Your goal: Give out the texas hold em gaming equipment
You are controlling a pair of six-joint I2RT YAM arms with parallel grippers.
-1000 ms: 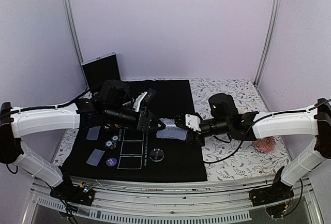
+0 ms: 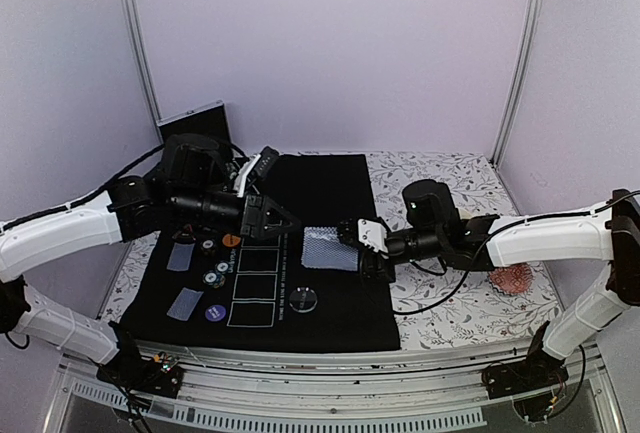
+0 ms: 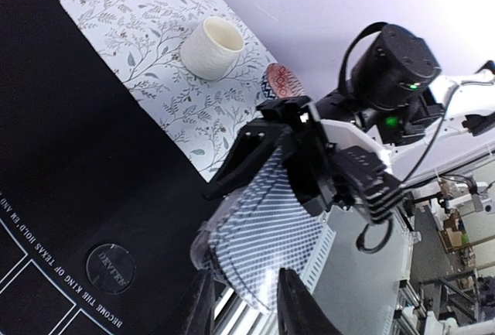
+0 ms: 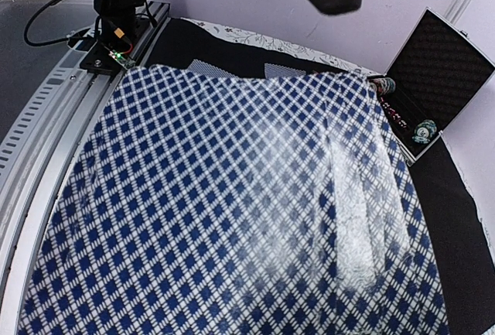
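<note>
My right gripper [image 2: 352, 237] is shut on a blue-and-white patterned card pack [image 2: 328, 251], held above the black mat [image 2: 330, 183]. The pack [image 4: 232, 196] fills much of the right wrist view and looks glossy. To its left in the top view stands my left gripper [image 2: 274, 225], apart from it. In the left wrist view, the dark fingers [image 3: 203, 304] show at the lower edge, with a corner of the card pack in sight beyond them. Two patterned cards, one upper [image 2: 180, 256] and one lower [image 2: 186, 303], lie on the mat's left side.
A clear disc [image 2: 303, 299] lies on the mat beside white-outlined boxes [image 2: 252, 286]. Several chips, among them a purple chip [image 2: 215, 313], sit left of the boxes. An opened case [image 2: 195, 123] stands at back left; a white cup [image 3: 210, 50] is on the flowered cloth.
My left gripper has drawn away to the left from the card pack, where it was close up against it a second ago. The right arm and pack have stayed put.
</note>
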